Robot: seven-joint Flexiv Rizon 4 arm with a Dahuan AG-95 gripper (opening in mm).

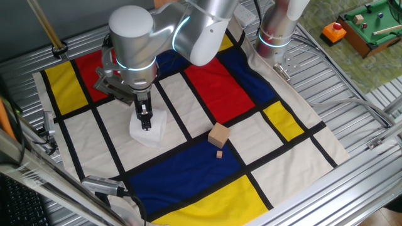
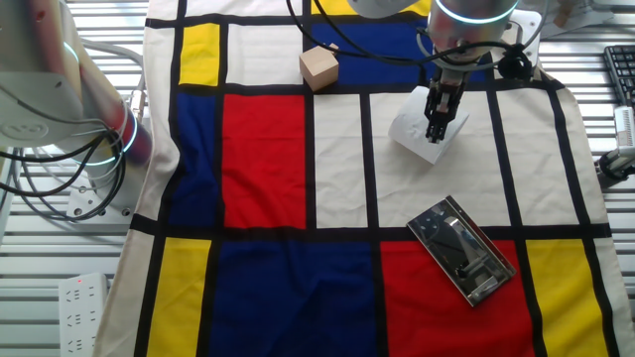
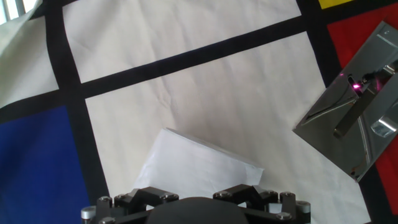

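A white, box-like object rests on the patterned cloth, its folded-looking faces set at an angle. My gripper points down directly at it, its black tips overlapping the object in both exterior views. In exterior view 2 the white object shows on both sides of the gripper. The wrist view has the object low in the frame, partly covered by the gripper's dark body. The finger links show at the bottom edge, but the tips are hidden, so I cannot tell how the fingers stand.
A wooden block and a tiny wooden cube sit near the blue patch. On the red patch lies a shiny metallic tray-like plate. Cables cross exterior view 2. Much of the cloth is bare.
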